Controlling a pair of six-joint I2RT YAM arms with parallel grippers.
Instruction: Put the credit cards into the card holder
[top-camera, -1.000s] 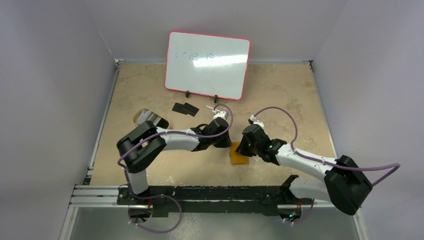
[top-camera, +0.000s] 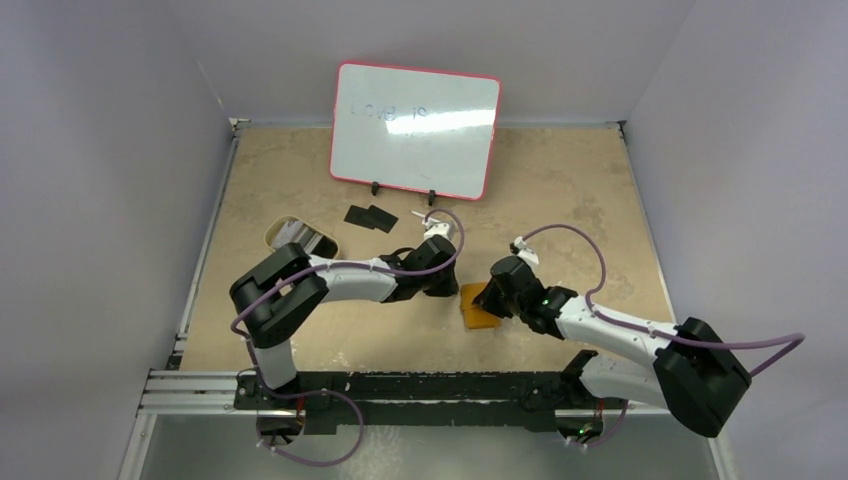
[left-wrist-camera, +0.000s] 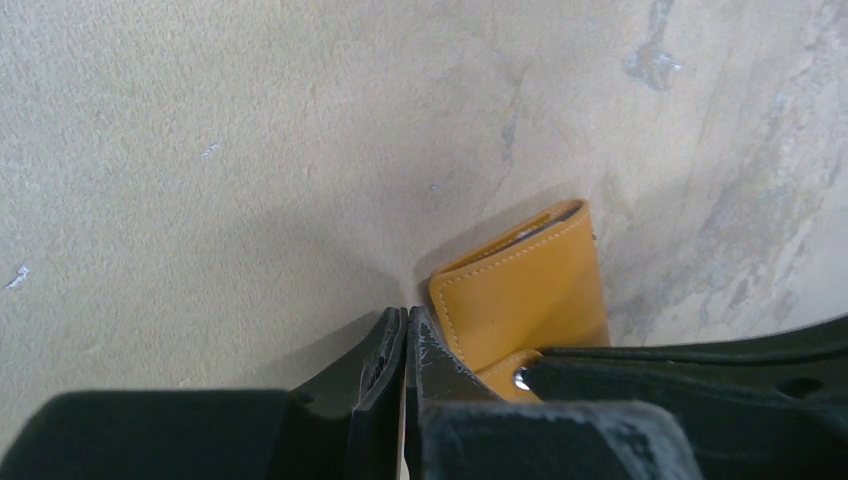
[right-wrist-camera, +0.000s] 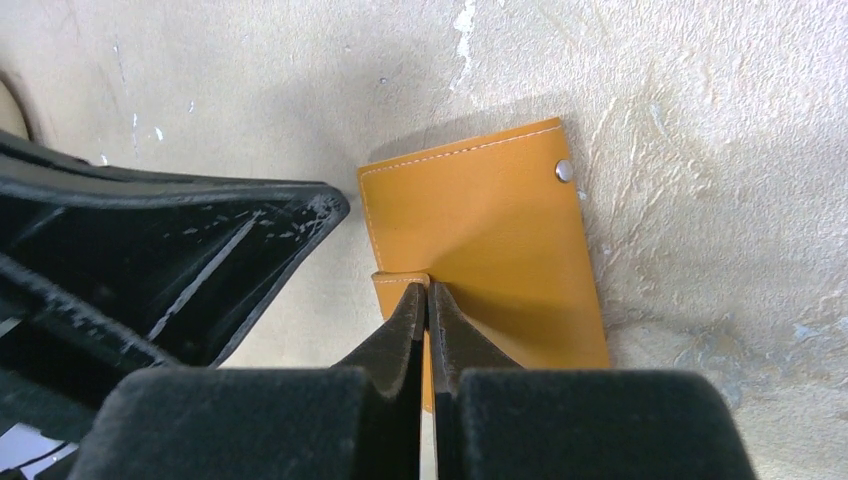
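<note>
The tan leather card holder (top-camera: 481, 319) lies on the table between my two grippers, its stitched edge and metal snap showing in the right wrist view. A dark edge shows inside its narrow opening in the left wrist view. My right gripper is shut, its tips at the small strap (right-wrist-camera: 393, 290) on the holder; whether the strap is pinched I cannot tell. Just left of the holder, my left gripper is shut with nothing visible between its fingers. Two dark card-like pieces (top-camera: 381, 218) lie further back; I cannot tell whether they are credit cards.
A tan-rimmed container (top-camera: 270, 236) with white and black items stands at the left, partly behind my left arm. The whiteboard (top-camera: 415, 130) stands at the back, with a small white object (top-camera: 421, 216) before it. The table's right rear is clear.
My right gripper has shifted slightly to the right, and the card holder has moved slightly right too. The left gripper has drawn back a little to the left.
</note>
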